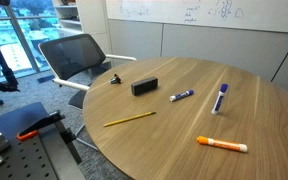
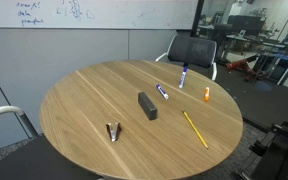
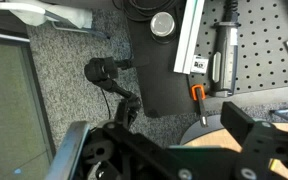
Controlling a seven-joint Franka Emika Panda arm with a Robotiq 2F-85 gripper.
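In the wrist view my gripper is open, its dark fingers wide apart, over the floor and the edge of a black mounting plate. Nothing is held between them. On the wooden table lie a black block-shaped eraser (image 1: 144,86), a yellow pencil (image 1: 130,118), an orange marker (image 1: 222,144) with a white band, and a blue-and-white marker (image 1: 182,95). A second blue-and-white marker (image 1: 220,98) stands upright. A small dark object with two prongs (image 2: 113,131) sits apart from them. The gripper is away from all these things.
The perforated black mounting plate (image 3: 269,60) holds an orange-handled tool (image 3: 199,92), a white strip (image 3: 189,35) and a round metal piece (image 3: 163,24). A chair (image 1: 72,58) stands at the table's edge. Bare wood separates the table objects.
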